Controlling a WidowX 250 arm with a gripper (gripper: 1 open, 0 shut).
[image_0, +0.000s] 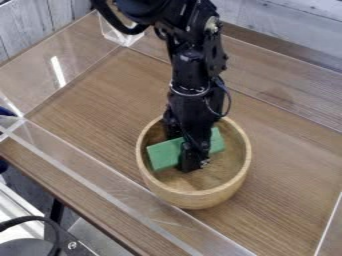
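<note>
A round wooden bowl (201, 192) stands on the wooden table (83, 130). Inside it lies a green block (164, 153). My black gripper (190, 156) reaches down from above into the bowl, over the middle of the block, shut on it. The fingertips are dark and partly hidden against the block, so their exact grip is hard to see.
The table is bare to the left and right of the bowl. Clear strips run along its left and near edges. A pale wooden wall stands behind, and black cables sit at the bottom left.
</note>
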